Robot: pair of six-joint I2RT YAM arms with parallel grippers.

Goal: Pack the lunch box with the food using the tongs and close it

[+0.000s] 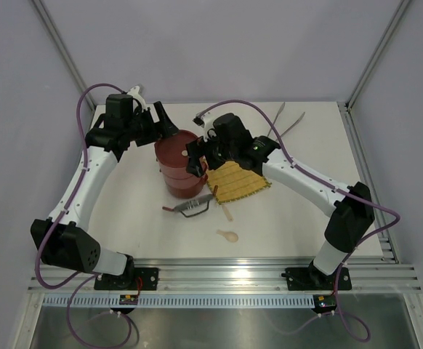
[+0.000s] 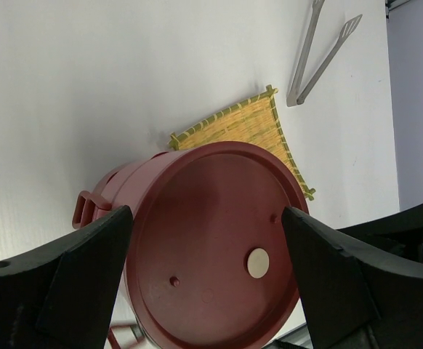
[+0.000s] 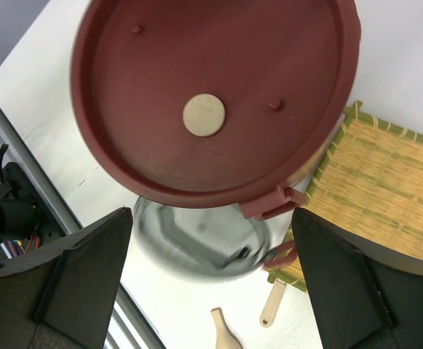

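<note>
A dark red lunch box [image 1: 179, 185] stands near the middle of the table, its round red top [image 2: 208, 240] tilted toward the front in both wrist views. My left gripper [image 1: 160, 120] is open over its upper left rim. My right gripper [image 1: 195, 158] is open at its right side. A glass lid with a dark handle [image 1: 190, 203] is in front of the box, blurred in the right wrist view.
A bamboo mat [image 1: 233, 183] lies right of the box. Metal tongs [image 1: 291, 127] lie at the back right, a wooden spoon [image 1: 227, 235] and a small flat stick [image 1: 227, 212] at the front. The table's right side is mostly clear.
</note>
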